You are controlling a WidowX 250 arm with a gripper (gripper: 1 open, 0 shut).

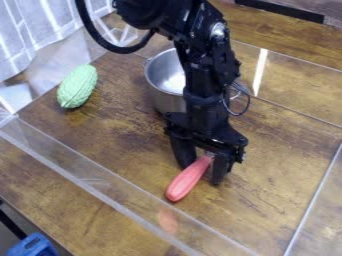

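Observation:
The black gripper (203,150) hangs low over the wooden surface in the centre, its fingers around the upper end of a pink elongated object (186,182) that lies pointing toward the front left. Whether the fingers are closed on it is hidden by the gripper body. Behind the arm stands a steel pot (166,72), partly hidden by it.
A pale green corn-shaped object (78,86) lies at the left. Clear plastic strips border the wooden surface (274,160). Something blue (30,246) shows at the lower left corner. The wood right of the gripper is clear.

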